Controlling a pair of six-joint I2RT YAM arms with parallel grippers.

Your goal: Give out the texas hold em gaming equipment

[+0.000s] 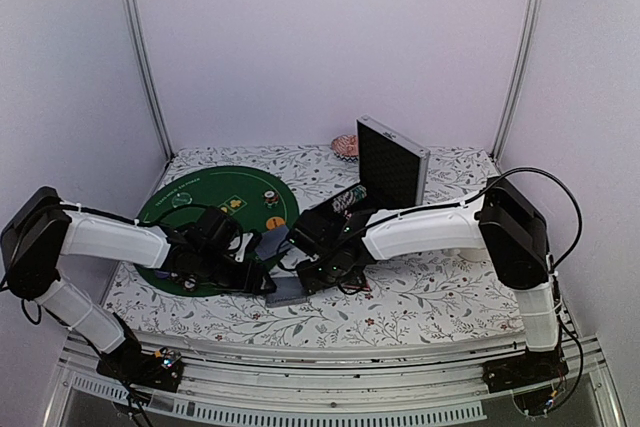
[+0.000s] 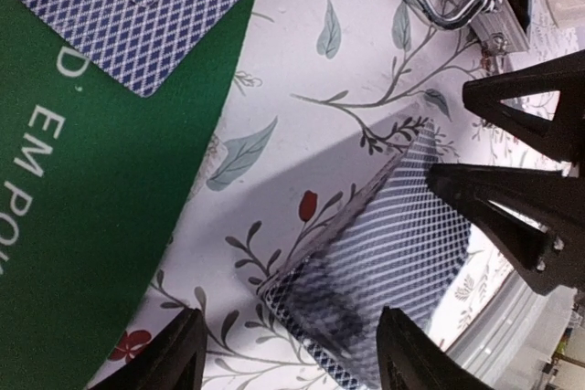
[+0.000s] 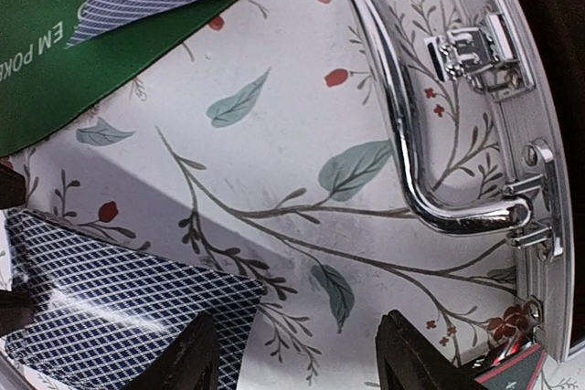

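Observation:
A patterned card deck (image 1: 287, 292) lies on the floral table off the front right edge of the green poker mat, also seen as the deck (image 3: 119, 317) in the right wrist view. My left gripper is part open at the deck's left end; whether it touches is unclear. My right gripper is open over bare table, beside the deck's right end. More blue cards (image 2: 137, 15) lie on the mat.
The open metal case (image 1: 392, 167) stands right of the mat, its handle (image 3: 407, 134) close to my right gripper. A bowl (image 1: 345, 145) sits at the back. The table's front is fairly clear.

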